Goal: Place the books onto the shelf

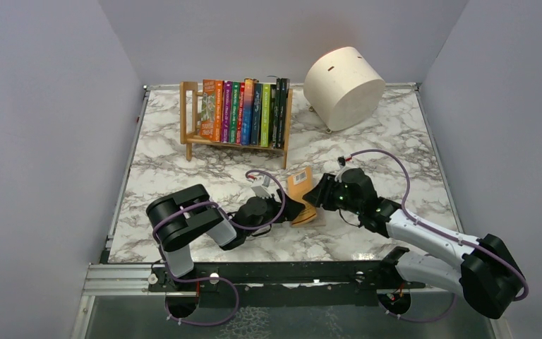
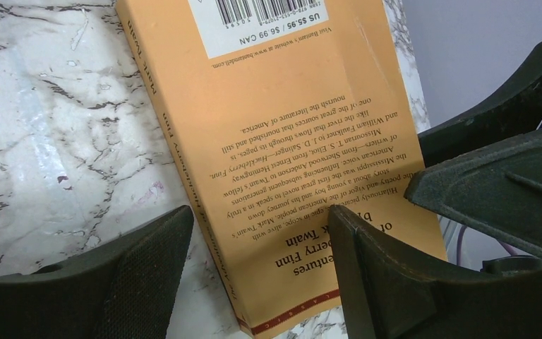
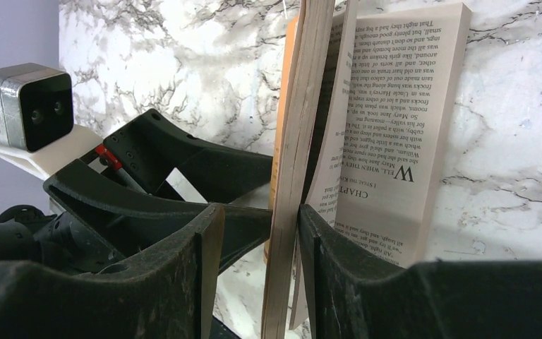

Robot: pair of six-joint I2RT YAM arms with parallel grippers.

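An orange paperback of Huckleberry Finn point(image 1: 298, 185) point(image 2: 275, 120) lies between my grippers at the front middle of the table, back cover facing the left wrist camera. In the right wrist view its page block point(image 3: 303, 106) rises edge-on, with loose printed pages point(image 3: 395, 141) fanned to the right. My left gripper point(image 1: 289, 210) is open against the book's lower part. My right gripper point(image 1: 319, 191) is part open, its fingertips at the raised edge of the pages, one touching it, the other slightly apart.
A wooden rack point(image 1: 190, 141) of upright books stands at the back left. A white cylinder point(image 1: 342, 85) sits at the back right. The marble table point(image 1: 159, 169) is clear on the left and far right.
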